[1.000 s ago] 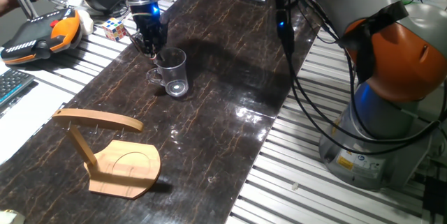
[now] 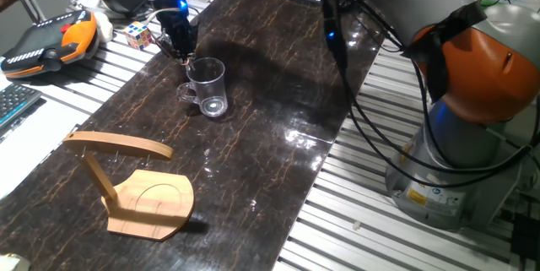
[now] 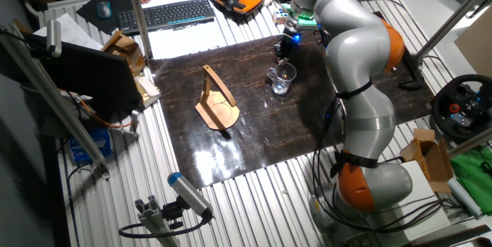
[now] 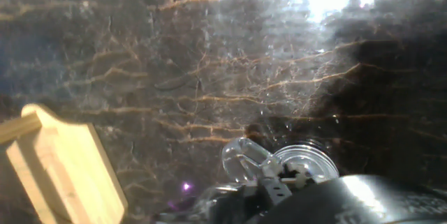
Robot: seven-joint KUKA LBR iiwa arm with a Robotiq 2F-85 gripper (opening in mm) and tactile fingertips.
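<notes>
A clear glass mug (image 2: 207, 89) stands upright on the dark marbled table, its handle toward the left in exterior view 1. My gripper (image 2: 189, 63) is at the mug's rim, on the far side in that view, pointing down. In the wrist view the mug (image 4: 306, 161) shows at the lower edge, partly behind dark gripper parts; whether the fingers touch its rim cannot be made out. A wooden stand (image 2: 152, 203) with a curved arm and small pegs stands apart from the mug, nearer exterior camera 1; exterior view 2 also shows the stand (image 3: 217, 111).
A Rubik's cube (image 2: 137, 35) and an orange-black control pendant (image 2: 52, 45) lie beyond the table's edge. A keyboard (image 3: 165, 16) is off the table too. Bare tabletop separates mug and stand.
My gripper has shifted slightly up and left in exterior view 1 over the last second. The mug and the wooden stand have not moved.
</notes>
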